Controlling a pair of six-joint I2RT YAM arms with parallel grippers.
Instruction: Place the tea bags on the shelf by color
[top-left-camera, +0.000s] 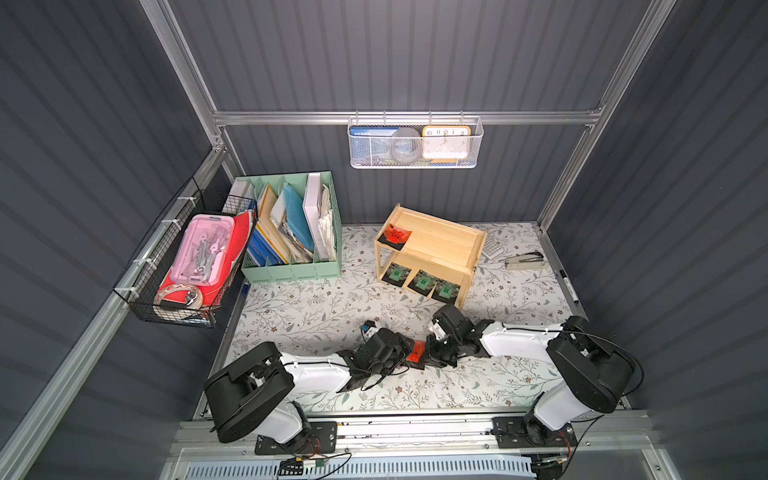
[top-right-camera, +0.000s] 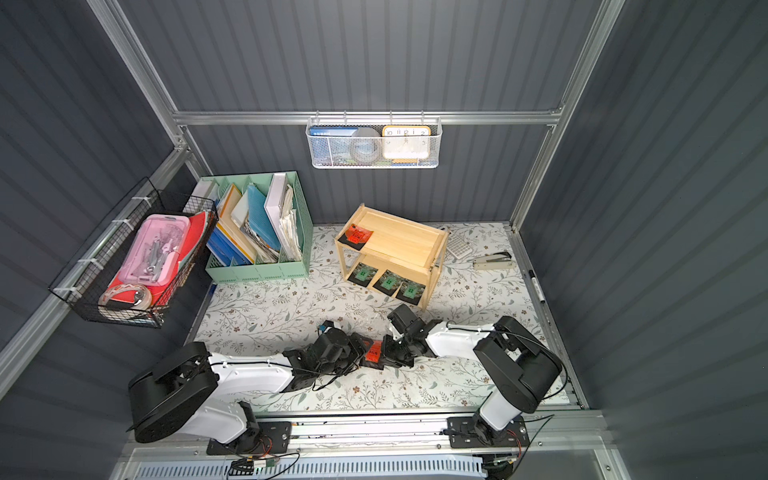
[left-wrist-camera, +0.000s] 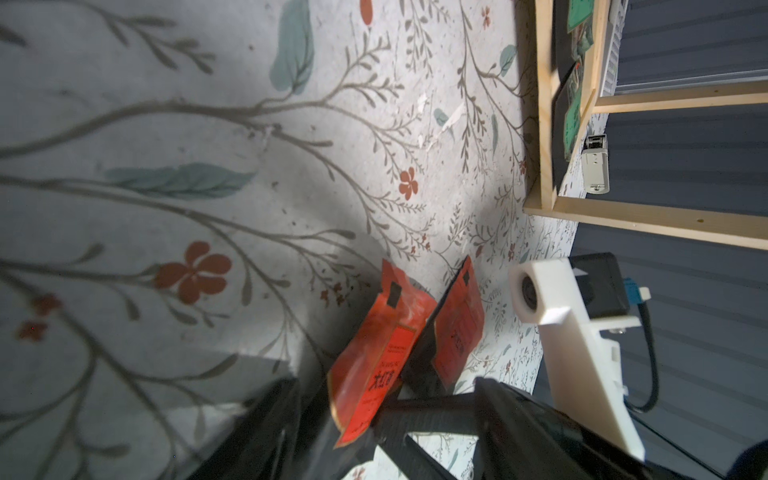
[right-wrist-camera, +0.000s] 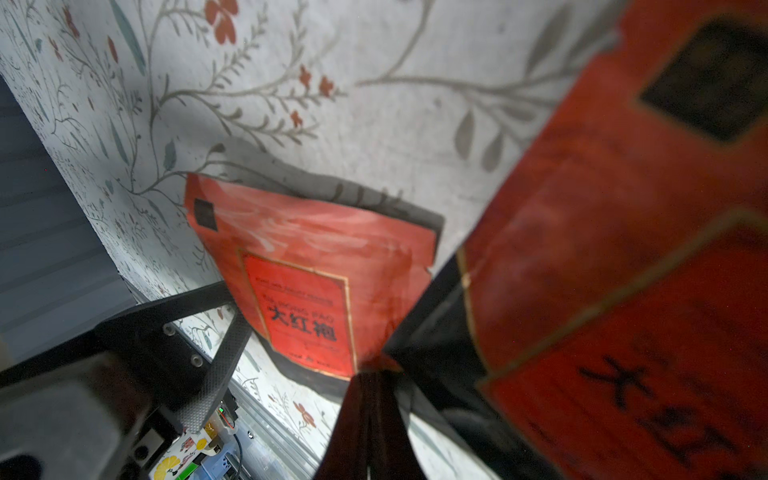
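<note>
Two red tea bags show in the wrist views. One red tea bag (left-wrist-camera: 380, 360) (right-wrist-camera: 296, 280) is in front of my left gripper, whose blurred fingers stand apart. The other red tea bag (right-wrist-camera: 640, 280) fills the right side of the right wrist view, close to the camera. My right gripper is shut, its tips at the first bag's lower edge; nothing shows between them. The wooden shelf (top-left-camera: 446, 232) holds a red bag (top-left-camera: 395, 234) on its upper level and several green bags (top-left-camera: 423, 282) below.
Both arms meet at the front middle of the table, close together. A green file box (top-left-camera: 292, 270) stands at the back left; a stapler (top-left-camera: 524, 262) lies right of the shelf. The floral tabletop (top-left-camera: 336, 308) is clear between box and arms.
</note>
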